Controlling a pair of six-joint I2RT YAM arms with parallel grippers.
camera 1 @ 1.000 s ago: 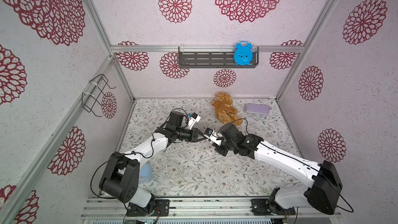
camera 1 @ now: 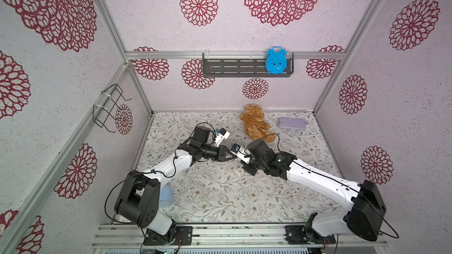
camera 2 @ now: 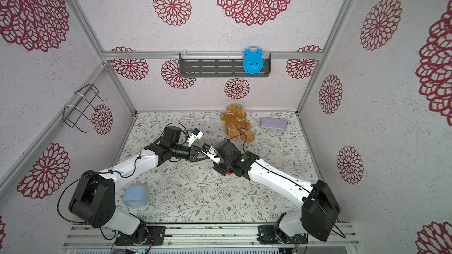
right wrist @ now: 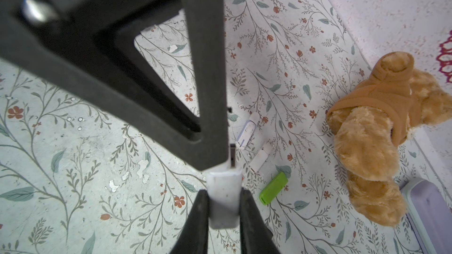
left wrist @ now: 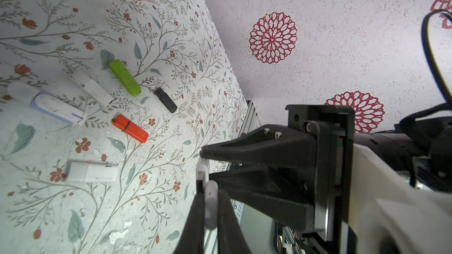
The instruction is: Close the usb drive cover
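Observation:
A white USB drive and its cover are in the air between my grippers; which piece is which cannot be told. In the left wrist view my left gripper comes up from the bottom, shut on a narrow white piece (left wrist: 211,202). In the right wrist view my right gripper has its two fingers against the sides of a wider white piece (right wrist: 224,197). The two pieces meet nearly end to end, with a small dark part (left wrist: 200,184) beside the joint. Whether they are fully pushed together is hidden by the fingers.
Loose drives lie on the table below: green (left wrist: 125,78), red (left wrist: 130,128), black (left wrist: 165,99) and several white ones. Behind are a teddy bear (camera 1: 254,122) and a purple case (camera 1: 292,123). A blue cup-like object (camera 2: 135,195) stands at front left.
My right gripper has shifted slightly left, closer to the left gripper. The left arm has barely moved.

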